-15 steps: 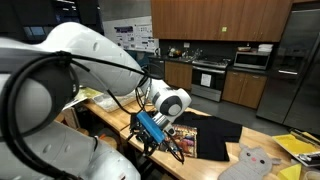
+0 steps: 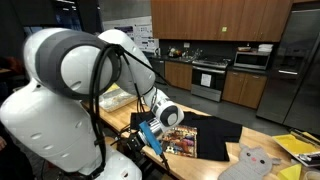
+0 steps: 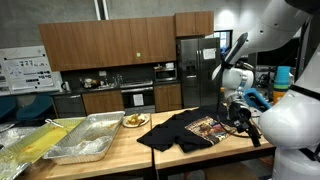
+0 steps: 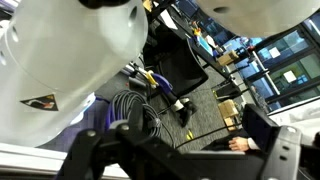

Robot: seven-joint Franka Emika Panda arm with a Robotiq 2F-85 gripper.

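At the front of the table my arm is folded close to its base, and the gripper shows at the bottom of the wrist view. Its dark fingers (image 4: 262, 128) stand apart, with floor, cables and a person's hand visible between them. The camera looks past the table edge, not at the tabletop. A black cloth (image 2: 222, 137) lies spread on the table, away from the gripper. Beside it is a flat, multicoloured patterned piece (image 3: 207, 128), partly behind the arm in exterior view 1.
A grey animal-shaped mat (image 2: 250, 164) and a yellow tray (image 2: 293, 144) lie at the right in exterior view 1. Foil trays and a plate of food-like items (image 3: 135, 120) are at the other end. Cables (image 4: 138, 105) hang near the base.
The arm has swung and folded, its big upper link shifting and its elbow moving right in exterior view 1. The wrist has moved left, nearer the base. The table items look unmoved.
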